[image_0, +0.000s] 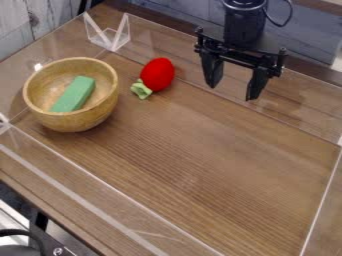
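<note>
My black gripper (242, 70) hangs over the upper right of the wooden table, its two fingers spread apart and nothing seen between them. To its left a red object (158, 74) lies beside a small light-green piece (142, 88). A wooden bowl (104, 105) at the left holds a green block (63, 106).
A clear wire rack or holder (104, 32) stands at the back left. The middle and lower right of the table (214, 180) are bare. Dark cables lie at the lower left corner.
</note>
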